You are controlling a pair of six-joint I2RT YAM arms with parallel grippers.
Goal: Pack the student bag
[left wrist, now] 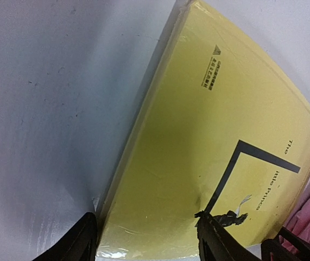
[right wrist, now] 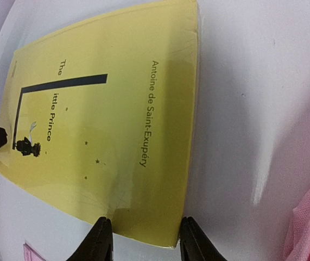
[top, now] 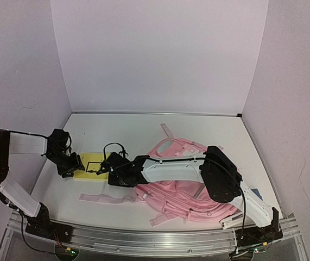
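Note:
A yellow book, The Little Prince, lies on the white table at left, cover up. My left gripper is at its left end, my right gripper at its right end. In the left wrist view, my left gripper is open, with the corner of the book between its spread fingers. The right wrist view has my right gripper open too, one finger over the cover and the other by the edge of the book. The pink backpack lies on the table, partly covered by my right arm.
A light-coloured small item sits at the front right, beside the backpack. One pink strap stretches left in front of the book. The back of the table is clear.

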